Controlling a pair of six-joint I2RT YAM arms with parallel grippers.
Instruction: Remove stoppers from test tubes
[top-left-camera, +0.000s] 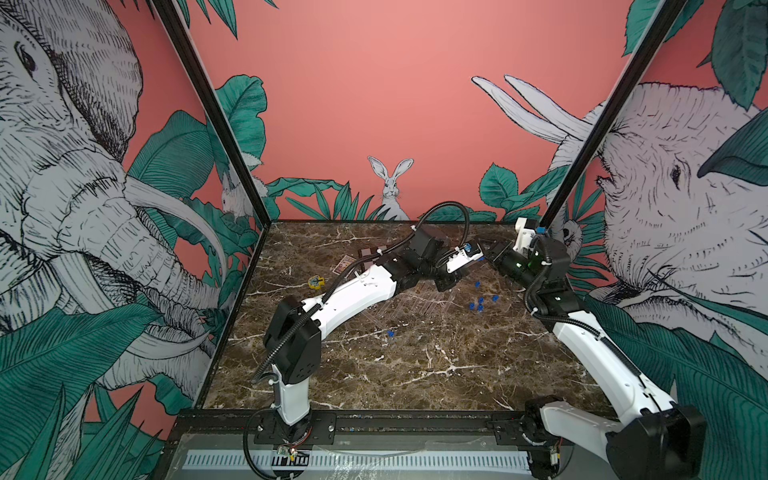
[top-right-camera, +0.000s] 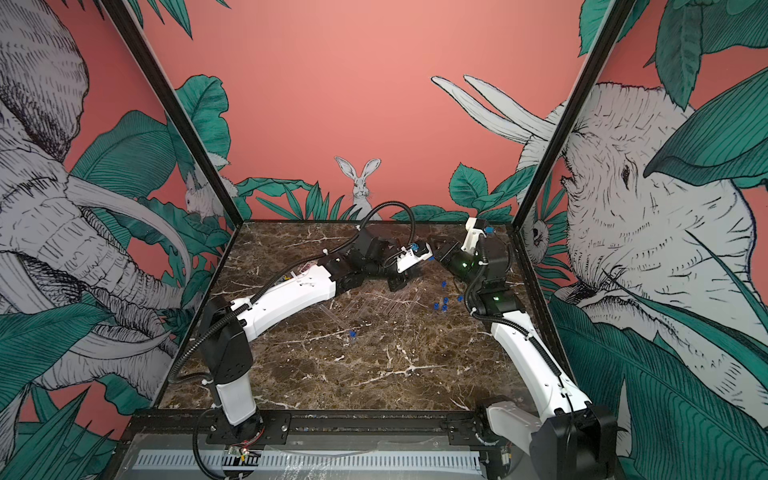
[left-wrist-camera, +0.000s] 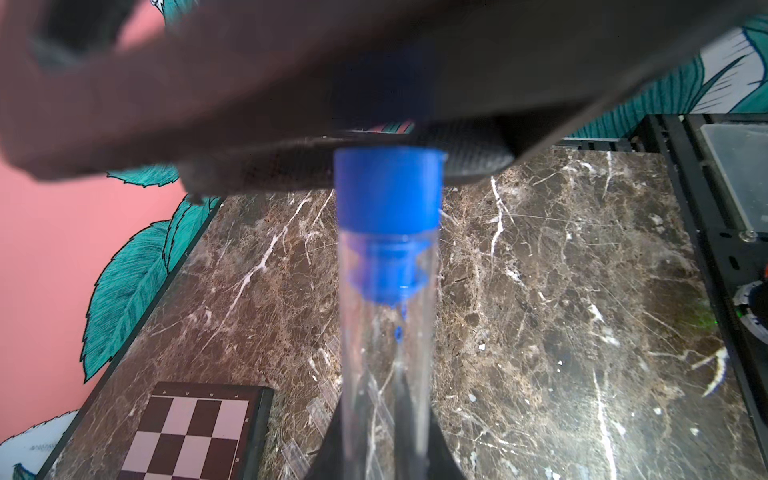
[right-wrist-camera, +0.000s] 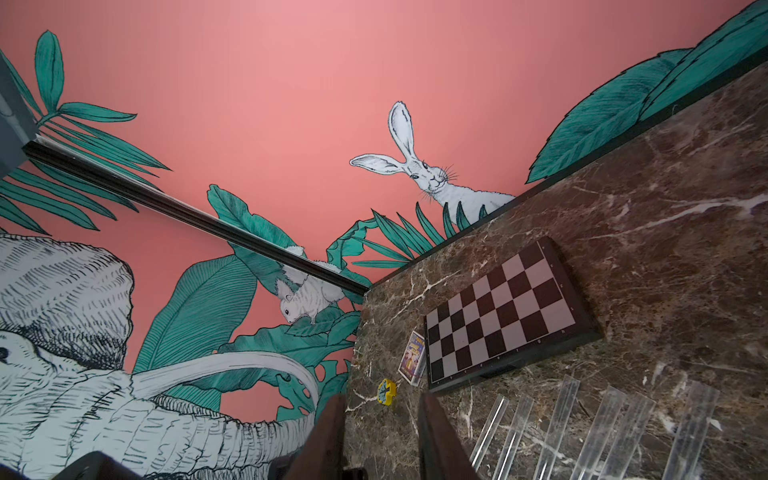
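Observation:
A clear test tube (left-wrist-camera: 388, 360) with its blue stopper (left-wrist-camera: 388, 188) fills the middle of the left wrist view, held by my left gripper (top-left-camera: 472, 254), shut on it. The dark body of my right gripper (top-left-camera: 500, 252) faces the left one from the right, close to the stopper end; whether they touch is unclear. In the right wrist view its fingers are dark shapes at the bottom edge. Loose blue stoppers (top-left-camera: 480, 302) lie on the table below the grippers, and several clear tubes without stoppers (right-wrist-camera: 560, 420) lie on the marble.
A checkered board (right-wrist-camera: 500, 312), a card box (right-wrist-camera: 412, 356) and a small yellow object (top-left-camera: 315, 282) are at the back left. The front of the marble table (top-left-camera: 432, 376) is mostly clear. Dark frame edges and printed walls surround it.

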